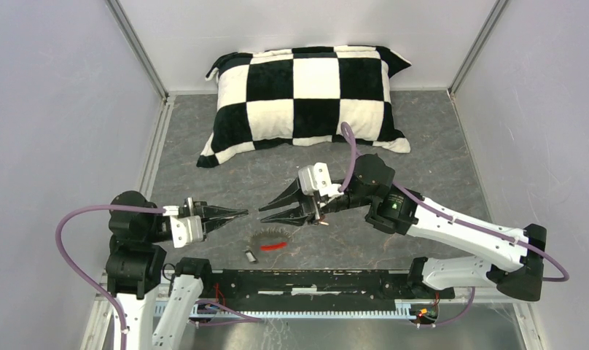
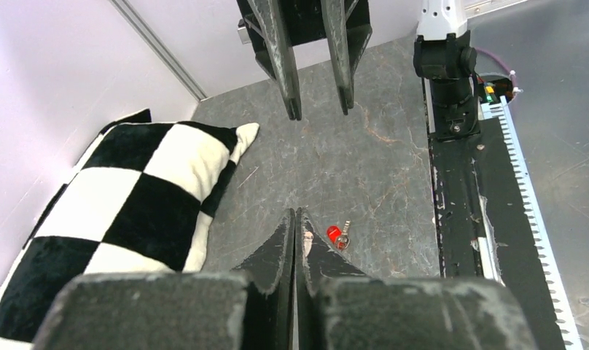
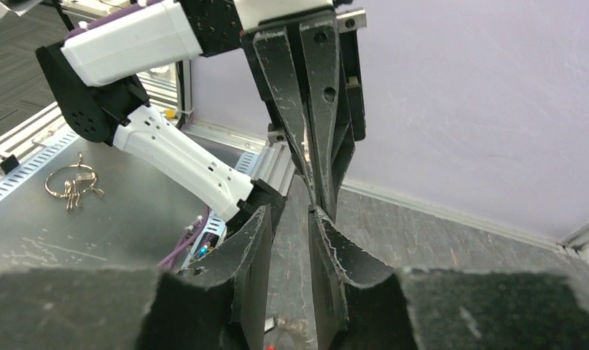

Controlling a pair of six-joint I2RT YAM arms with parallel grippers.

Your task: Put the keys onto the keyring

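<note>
In the top view my left gripper (image 1: 244, 213) is shut with nothing seen between its fingers, and my right gripper (image 1: 262, 214) faces it, part open and empty, a short gap away. Below them on the dark floor lie a bright red piece (image 1: 273, 246), a spiky grey coil (image 1: 270, 232) and a small metal piece (image 1: 250, 255). Another small red piece with metal (image 2: 334, 233) shows in the left wrist view, mostly hidden by my right arm in the top view. A metal ring with small clips (image 3: 71, 182) appears in the right wrist view on the steel surface outside the floor area.
A checkered pillow (image 1: 316, 98) lies along the back wall. White walls enclose both sides. A dark rail (image 1: 313, 288) runs along the front edge. The floor at right, behind my right arm, is clear.
</note>
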